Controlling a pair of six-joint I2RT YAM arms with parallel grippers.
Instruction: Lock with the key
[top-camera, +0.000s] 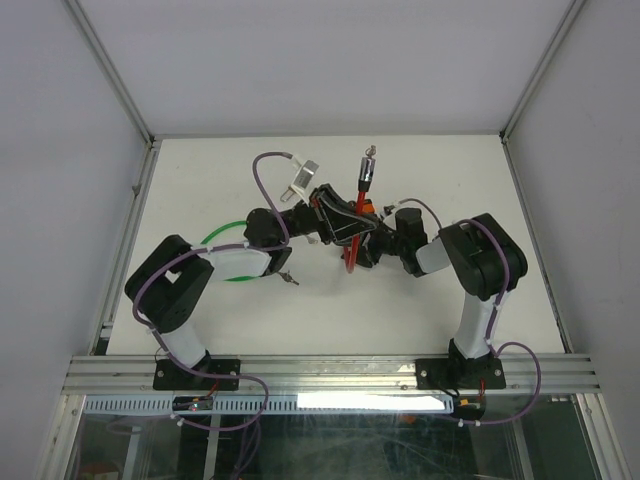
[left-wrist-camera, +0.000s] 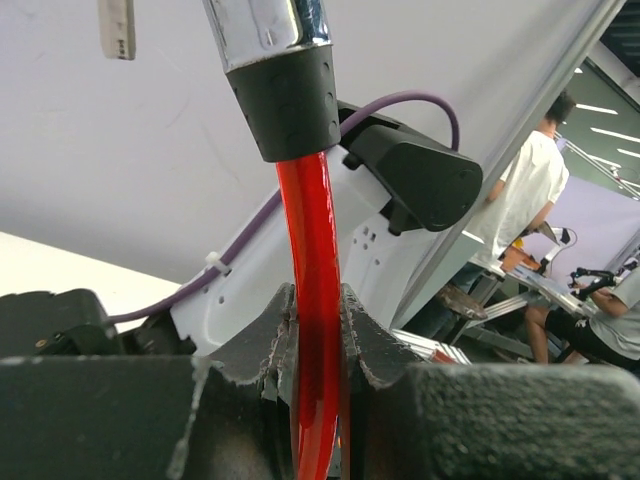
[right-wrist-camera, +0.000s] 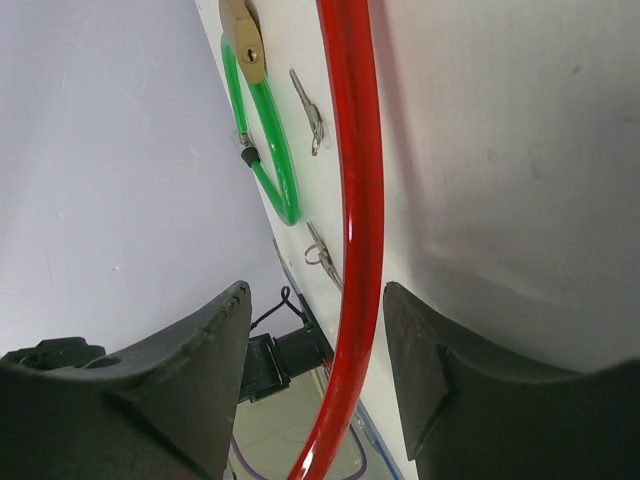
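Observation:
My left gripper is shut on the red tube of a cable lock, above the table's middle. The tube's black-collared metal end sticks up beyond it; a metal piece hangs at the top left of the left wrist view. My right gripper stands open, with the red tube passing between its fingers in that view; contact cannot be judged. Two loose keys, one key nearer the green cable lock and another key, lie on the table. The red lock's body is not clearly visible.
A green cable lock with a brass body lies on the left of the table, partly under the left arm in the top view. The white table is clear at the front and far back. Both arms' ends crowd close together.

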